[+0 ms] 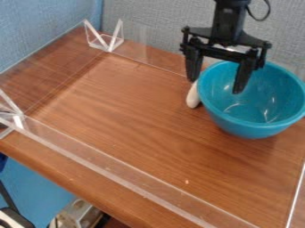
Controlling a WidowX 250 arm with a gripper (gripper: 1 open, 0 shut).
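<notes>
My black gripper (217,69) hangs open over the left side of a turquoise bowl (256,111) at the right of the wooden table, its two fingers spread with nothing visible between them. A pale elongated object (192,96) lies just left of the bowl, partly hidden behind it and the gripper.
The wooden surface (113,125) left and in front of the bowl is clear. Clear low walls edge it, with white brackets (103,36) at the back left and left side. A textured grey panel stands behind.
</notes>
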